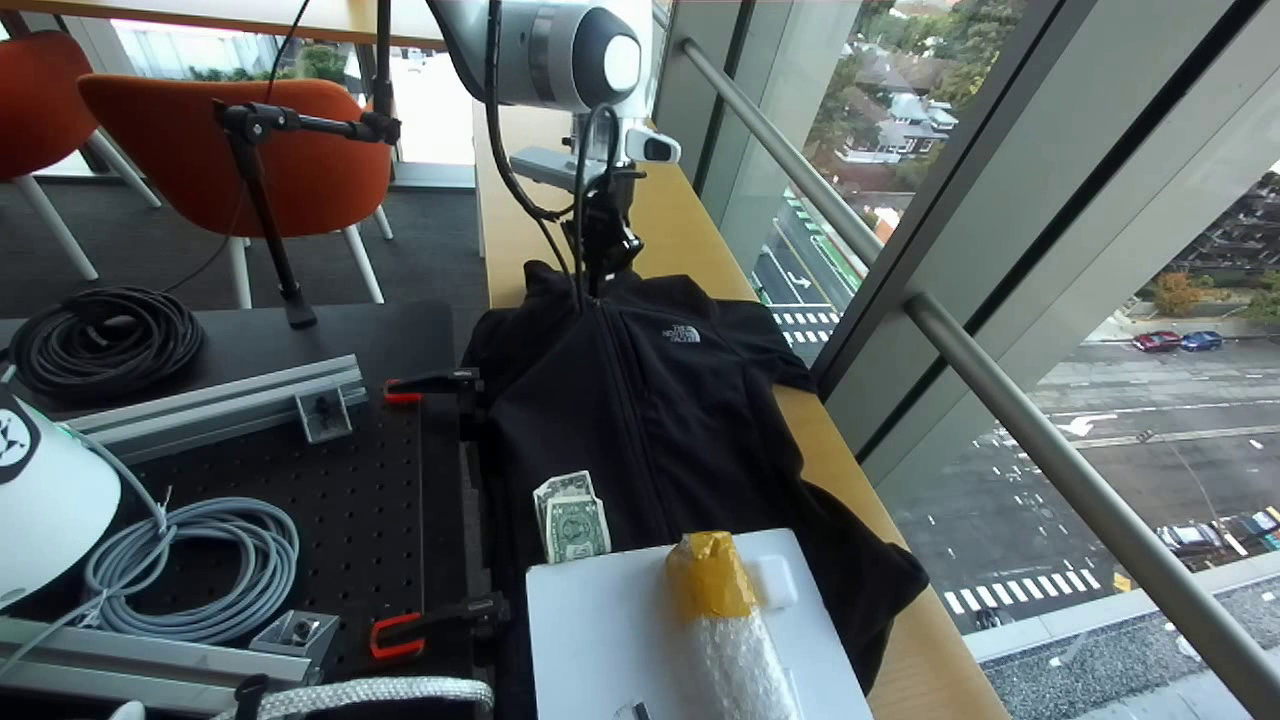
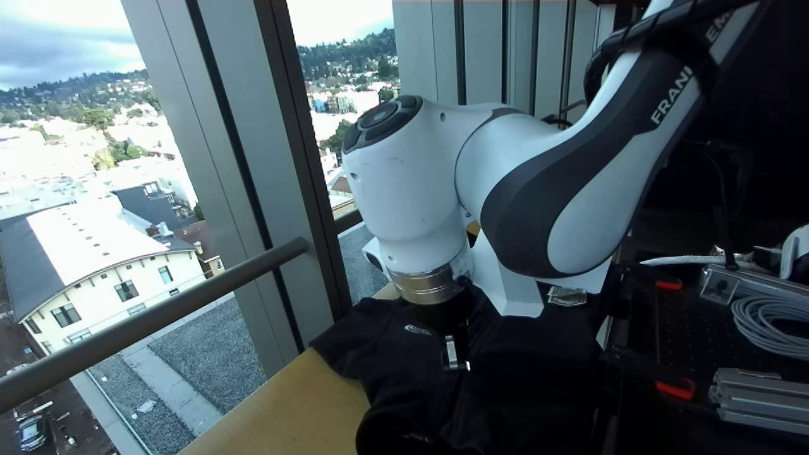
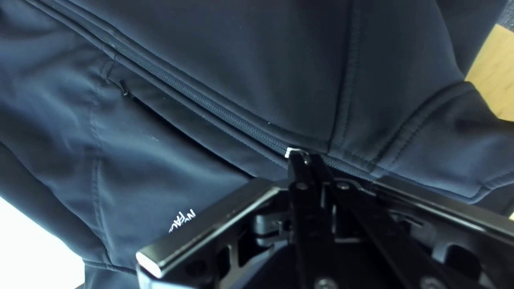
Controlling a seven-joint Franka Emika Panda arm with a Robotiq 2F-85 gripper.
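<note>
A black zip-up jacket lies spread on the wooden ledge, its zipper line running diagonally through the wrist view and closed along most of what shows. At the collar end my gripper is shut on the zipper pull, most of which the fingers hide. A small white bit shows right at the fingertips. From the side, the gripper points down onto the cloth, close to the jacket. The jacket's white chest logo faces up.
A white box with a bubble-wrapped roll rests on the jacket's lower end, beside dollar bills. Black clamps sit along the left edge. Window rail runs on the right. A cable hangs by the arm.
</note>
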